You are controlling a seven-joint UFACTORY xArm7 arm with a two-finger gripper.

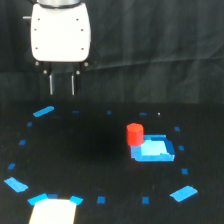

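My gripper (pixel 62 93) hangs high at the upper left, pointing down. Its two thin fingers stand apart with only dark background between them. To its right and lower, a red block (pixel 135 133) is at the back left corner of a small blue-edged tray (pixel 168 157). Whether the block rests inside the tray or on its rim is hard to tell. A pale patch (pixel 153 148) covers much of the tray's inside.
On the black table lie blue tape strips (pixel 183 193) and several small blue squares. A pale, bright object (pixel 52 212) is cut off by the bottom edge. The middle of the table is clear.
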